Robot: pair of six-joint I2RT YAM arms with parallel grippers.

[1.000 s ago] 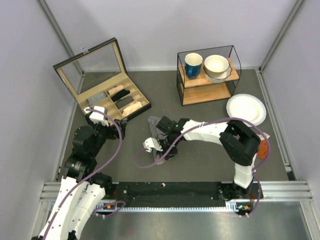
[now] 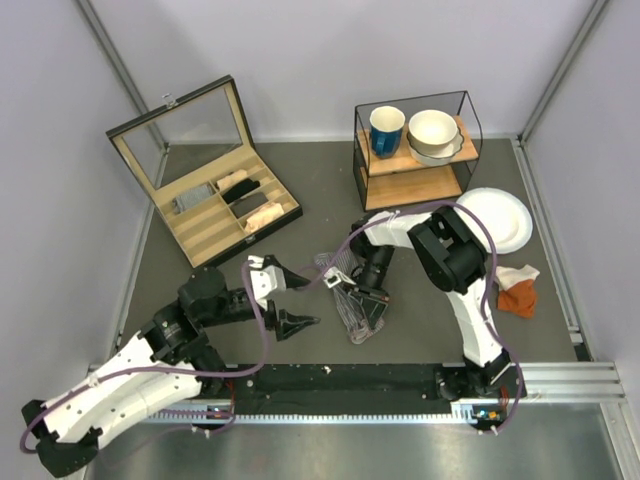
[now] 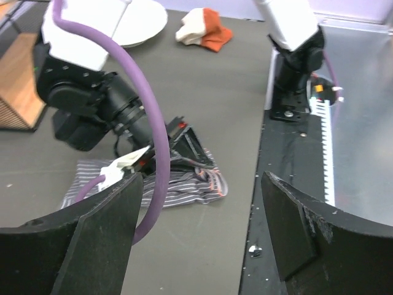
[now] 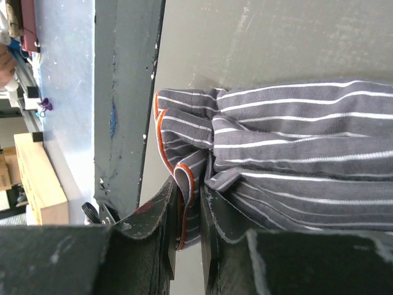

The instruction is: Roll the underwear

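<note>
Grey striped underwear [image 2: 355, 318] lies on the table in the middle, as a long folded strip running from the far side toward the front edge. In the right wrist view the cloth [image 4: 307, 147] looks bunched, and its orange-trimmed end [image 4: 187, 184] is pinched by my right gripper, which is shut on it. My right arm covers part of the underwear from above. To the left of the cloth, my left gripper [image 2: 305, 303] hangs open, apart from it, with nothing between its fingers.
An open compartment box [image 2: 215, 215] with several rolled pieces stands at the back left. A wire rack [image 2: 410, 185] with a mug and bowls is at the back. A white plate [image 2: 505, 218] and an orange-white cloth [image 2: 518, 298] lie right.
The underwear and my right gripper have shifted right, and the cloth now lies more slanted. My left gripper has swung from near the box toward the front and right, closer to the cloth.
</note>
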